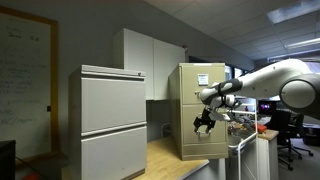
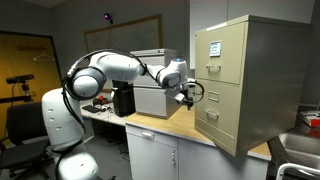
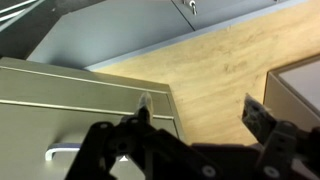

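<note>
A tall beige filing cabinet [image 2: 235,82] stands on the wooden counter [image 2: 180,122], its stacked drawers shut and a paper label near its top. In front of those drawers hangs my gripper [image 1: 205,128], apart from the handles as far as can be seen. My gripper is open in the wrist view, with counter and the beige cabinet's drawer front visible between its fingers. A metal drawer handle [image 3: 78,149] shows at lower left there, on the beige cabinet front [image 3: 70,100]. The grey two-drawer cabinet [image 1: 112,100] stands farther left in the first exterior view, its drawers also shut.
White wall cupboards [image 1: 148,58] hang behind the counter. A wire rack [image 1: 245,140] stands right of the beige cabinet, under the arm. Bare counter [image 3: 205,75] lies between the two cabinets.
</note>
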